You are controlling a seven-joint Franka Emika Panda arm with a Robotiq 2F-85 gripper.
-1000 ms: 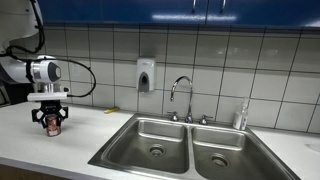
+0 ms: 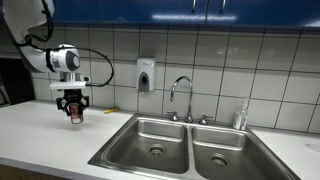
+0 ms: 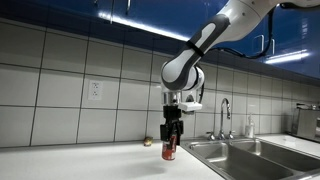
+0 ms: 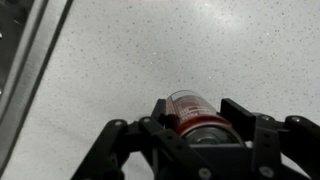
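A small red drink can with a silver end is held upright between the fingers of my gripper, which is shut on it. In exterior view 1 the gripper (image 2: 74,105) is over the left part of the counter, with the red can (image 2: 76,116) showing below its fingers. From exterior view 2, the can (image 3: 169,150) appears low, close above or at the counter, left of the sink; whether it touches the surface I cannot tell. The fingers hide part of its sides.
The double steel sink (image 2: 185,132) with its faucet (image 2: 182,92) lies right of the gripper. A small yellowish object (image 2: 112,110) rests by the back wall. A soap bottle (image 2: 241,116) stands behind the sink's right end. The white counter (image 2: 35,135) around the gripper is mostly clear.
My gripper has moved right, toward the sink, and up a little in exterior view 1, carrying the red can with it. The sink and other objects have stayed put.
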